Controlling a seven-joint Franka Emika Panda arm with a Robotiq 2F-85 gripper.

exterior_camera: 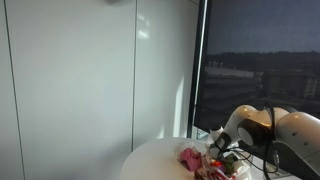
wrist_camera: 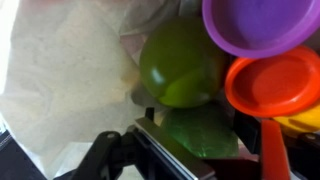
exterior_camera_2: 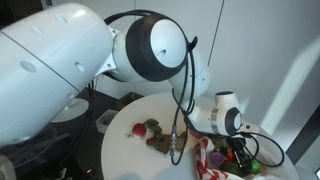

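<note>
In the wrist view my gripper reaches down into a cluster of coloured things, its fingers apart on either side of a dark green object (wrist_camera: 202, 132). Whether the fingers press on it cannot be made out. A round olive-green object (wrist_camera: 180, 62) lies just beyond the fingertips. To the right of that are a purple cup-like object (wrist_camera: 260, 20) and an orange one (wrist_camera: 272, 84), with a yellow edge (wrist_camera: 303, 121) below. In exterior view 2 the arm's white wrist (exterior_camera_2: 226, 112) stands over this cluster, and the fingertips are hidden.
A red-and-white cloth (exterior_camera_2: 203, 160) lies beside the cluster on the round white table (exterior_camera_2: 130, 160). Farther left are a red object (exterior_camera_2: 139, 130) and a brownish heap (exterior_camera_2: 159, 143). The table's left part is mostly clear. A cable (exterior_camera_2: 180, 120) hangs beside the arm.
</note>
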